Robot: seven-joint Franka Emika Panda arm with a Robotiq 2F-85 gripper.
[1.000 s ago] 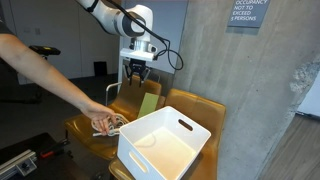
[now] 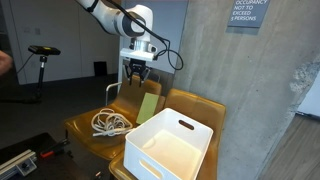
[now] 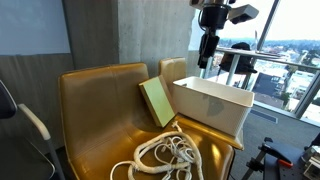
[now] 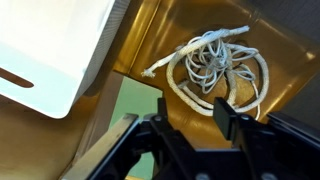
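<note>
Loosely coiled white rope (image 2: 112,122) lies on the brown chair seat, and the wrist view shows its thick outer loop and thinner tangled cord (image 4: 210,62). A large white bin (image 2: 170,145) stands to one side of it, empty as far as I can see inside. Between them a green board (image 3: 156,101) leans against the chair back. My gripper hangs above the seat, open, nothing between its fingers. In the wrist view its fingertips lie over the near side of the rope and the edge of the board, clear of both.
Brown chairs (image 3: 88,100) carry all of these objects, their backs standing upright behind. A concrete wall (image 2: 240,80) rises behind the bin. Some bare seat surrounds the rope.
A person's arm that reached in over the seat, holding the rope a second ago, has drawn back to the left edge, where a bit of it still shows. The rope now lies on the seat. My arm looks unmoved.
</note>
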